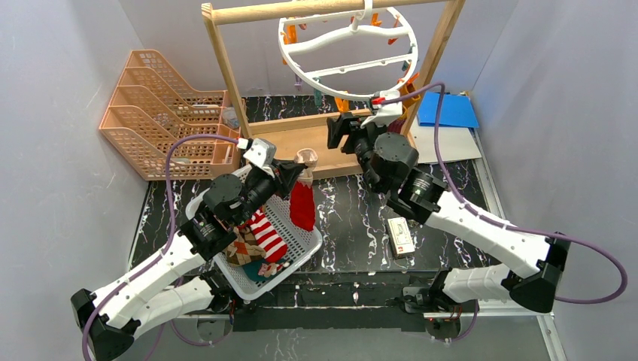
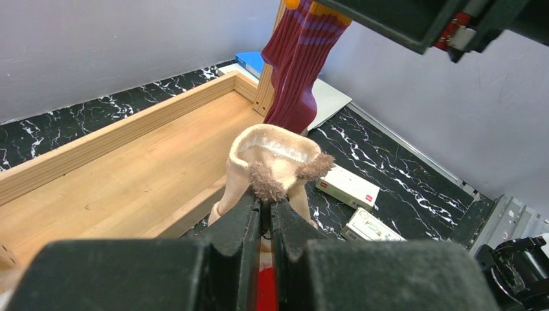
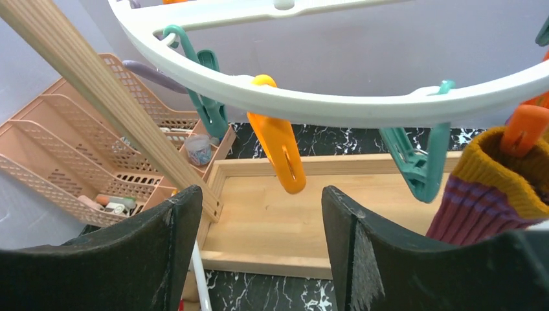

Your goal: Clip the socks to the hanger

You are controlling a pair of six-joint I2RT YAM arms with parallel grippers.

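The round white hanger (image 1: 353, 69) hangs from the wooden frame, with coloured clips along its ring. A beige and red sock (image 1: 302, 207) dangles from my left gripper (image 1: 301, 167), which is shut on it; in the left wrist view the sock's beige top (image 2: 275, 146) folds over the fingertips. My right gripper is open, its fingers apart just below the ring, with an orange clip (image 3: 278, 152) beyond the gap and nothing between them. A maroon sock with a yellow cuff (image 3: 482, 188) hangs from an orange clip (image 3: 526, 129) to the right.
A grey basket (image 1: 305, 244) with several socks lies under my left arm. Small boxes (image 1: 400, 237) rest on the black marble table. A peach rack (image 1: 147, 113) stands at the back left. A teal clip (image 3: 414, 162) hangs near my right gripper.
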